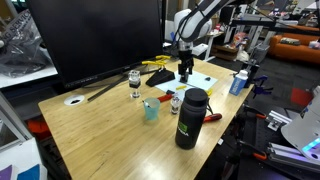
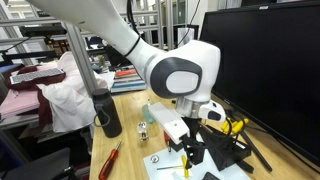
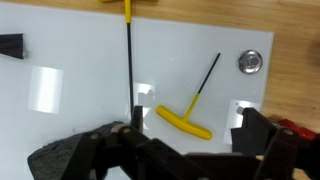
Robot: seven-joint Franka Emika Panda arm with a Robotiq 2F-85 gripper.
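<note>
My gripper is open above a white board [image 3: 200, 60], its dark fingers wide apart at the bottom of the wrist view. Between and just beyond them lies a T-handled hex key [image 3: 184, 123] with a yellow handle and thin black shaft. To its left, a longer black-shafted tool [image 3: 129, 50] has a yellow handle at the top edge. A dark grey block [image 3: 72, 154] is at lower left, partly hidden by a finger. In exterior view 1 the gripper [image 1: 186, 74] hangs low over the board's left side. The yellow handle shows between the fingers.
A round metal item [image 3: 250, 61] sits at the board's right, and a red-handled tool [image 3: 296, 128] beyond its edge. A black bottle [image 1: 191, 118], teal mug [image 1: 151, 109] and large monitor [image 1: 105, 38] stand around. The table's left front is clear.
</note>
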